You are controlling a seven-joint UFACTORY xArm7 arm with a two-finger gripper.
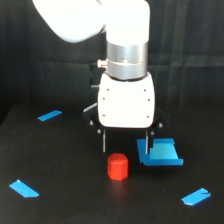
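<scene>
A red object point(118, 166), round or many-sided on top, stands on the black table near the middle of the view. My gripper point(126, 146) hangs above and apparently behind it, pointing down. Its two thin dark fingers are spread wide with nothing between them, so it is open. To the right sits a blue square tray or block point(163, 155), its upper left part overlapped by the gripper's right finger in this view. Whether the tray is hollow cannot be made out clearly.
Strips of blue tape lie on the table: one at back left point(50, 115), another at front left point(24, 189), a third at front right point(196, 197). Bare black table surrounds the red object on its left and front. A dark curtain hangs behind.
</scene>
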